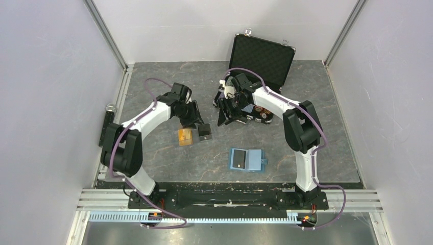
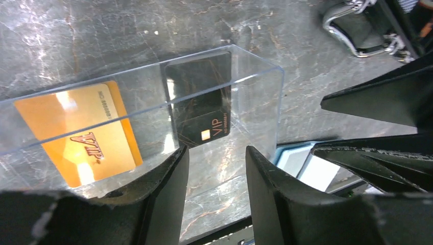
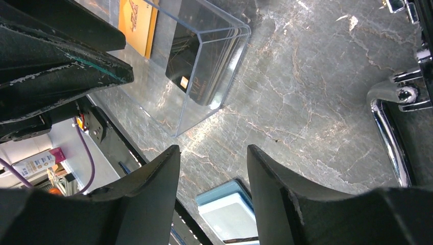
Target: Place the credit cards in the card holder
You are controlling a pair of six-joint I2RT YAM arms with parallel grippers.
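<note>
Orange cards (image 2: 76,135) and black VIP cards (image 2: 201,115) sit apart inside a clear box (image 2: 278,97) in the left wrist view. An open blue-edged card holder (image 1: 254,160), with a black card (image 1: 238,158) in its left half, lies nearer the table's front. My left gripper (image 1: 193,124) is open above the box, close to the black cards, with nothing between its fingers. To its right, my right gripper (image 1: 223,117) stands open and empty, in front of the case. Its fingers (image 2: 375,102) show at the right of the left wrist view.
Behind my right arm, an open black case (image 1: 263,58) holds poker chips (image 1: 260,111). Its metal handle (image 3: 390,138) sticks out on the right of the right wrist view. A microphone (image 1: 106,125) rests by the left edge. Bare table surrounds the holder.
</note>
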